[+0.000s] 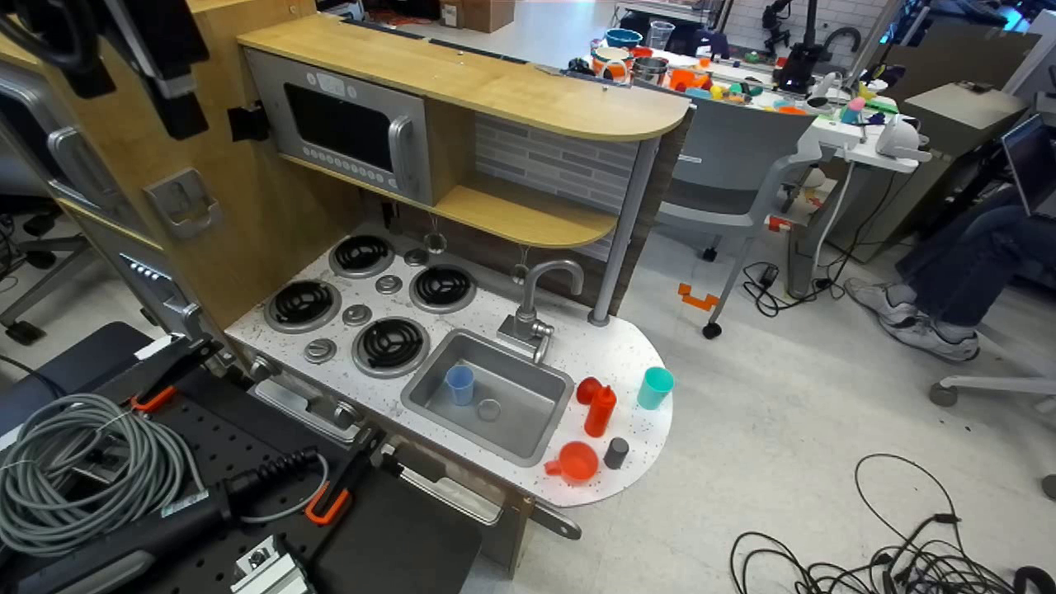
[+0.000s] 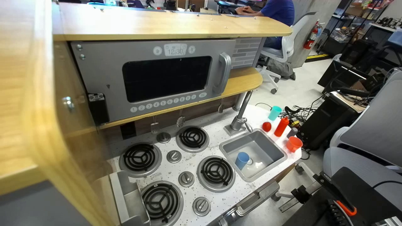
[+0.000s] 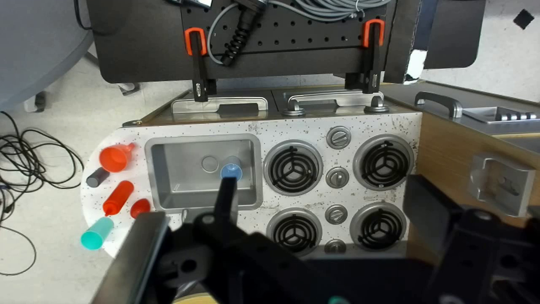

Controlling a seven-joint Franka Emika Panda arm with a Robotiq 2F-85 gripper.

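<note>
In the wrist view my gripper stands open high above the toy kitchen, its fingers wide apart and nothing between them. Exterior view 1 catches part of the dark gripper (image 1: 139, 99) at the upper left. A blue cup (image 1: 459, 385) stands in the grey sink (image 1: 535, 445). On the white counter beside the sink are a red bottle (image 1: 600, 412), an orange-red cup (image 1: 577, 462) with a handle, a teal cup (image 1: 654, 388), a small dark grey cylinder (image 1: 615, 454) and a round red object (image 1: 588, 390). My gripper touches none of these.
Several black-coiled burners (image 2: 217, 173) and knobs fill the other half of the counter. The faucet (image 1: 535, 307) rises behind the sink. Above the stove hangs a closed microwave (image 2: 165, 79) under a wooden shelf (image 2: 173, 22). A wooden side panel (image 1: 208, 148) borders the stove.
</note>
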